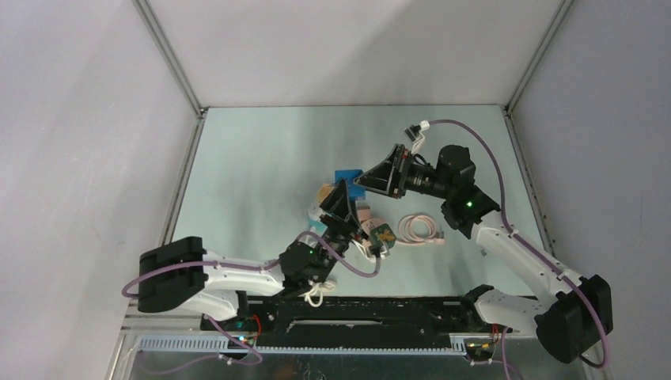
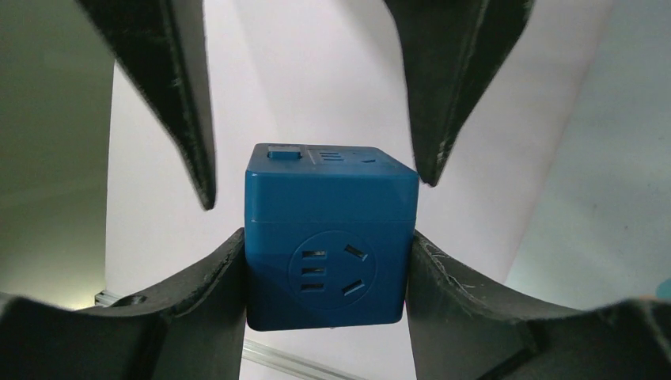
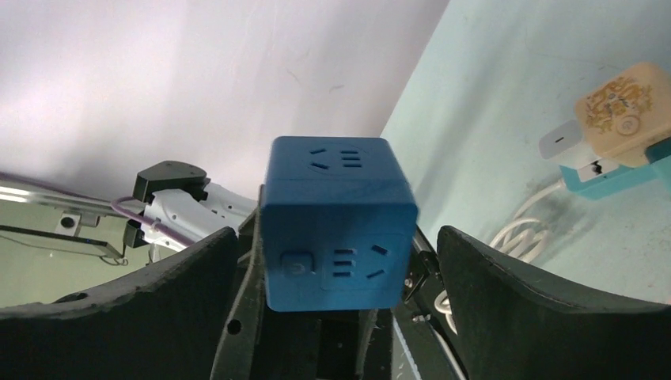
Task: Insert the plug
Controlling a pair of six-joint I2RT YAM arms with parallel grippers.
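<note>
A blue cube socket adapter (image 2: 331,237) is clasped in my left gripper, its slotted faces showing in both wrist views. In the top view the blue cube (image 1: 349,176) is near centre, partly behind both grippers. My right gripper is open around the cube's near side in its wrist view, with gaps beside the cube. The right gripper's dark fingertips reach past the cube's top in the left wrist view, apart on either side. Which piece is the plug I cannot tell.
A tan and teal block (image 3: 621,119) with a white piece lies on the pale table (image 1: 245,150). Coiled pink cable (image 1: 421,227) and white cords (image 1: 315,294) lie around centre and front. The table's back and left are clear.
</note>
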